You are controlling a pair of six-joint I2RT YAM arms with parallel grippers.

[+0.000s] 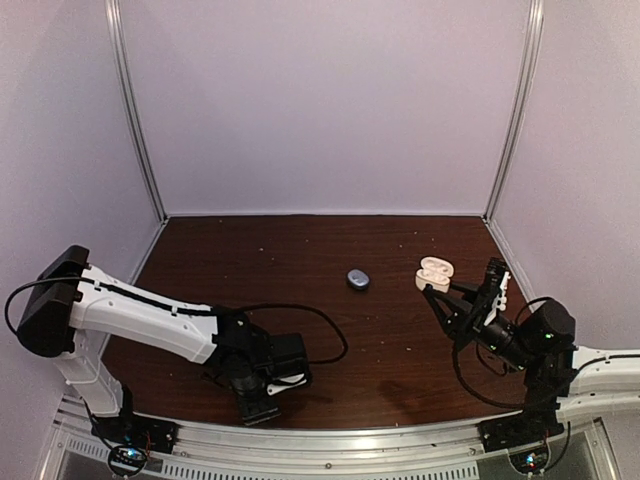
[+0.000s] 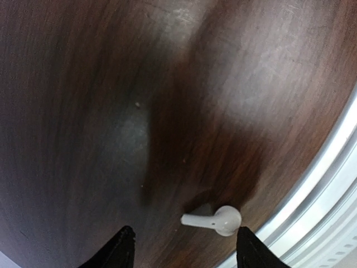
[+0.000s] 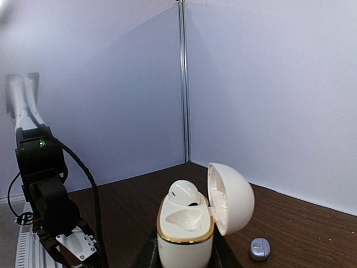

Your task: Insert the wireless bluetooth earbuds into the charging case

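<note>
A white earbud (image 2: pixel 226 221) lies on the table near its front metal edge, its stem pointing left in the left wrist view. The open left gripper has its fingers either side of the earbud's place, with nothing held; the earbud sits nearer the right finger (image 2: pixel 254 249). From above, the left arm hides that earbud. My right gripper is shut on the white charging case (image 3: pixel 184 251), held upright with its lid (image 3: pixel 231 198) raised. One earbud (image 3: pixel 184 192) sits in one slot; the other slot (image 3: pixel 187 220) is empty.
A small grey-blue oval object (image 1: pixel 358 279) rests mid-table, away from both grippers. The metal rail (image 1: pixel 330 440) runs along the front edge, close to the left gripper. Much of the table's middle and back is clear.
</note>
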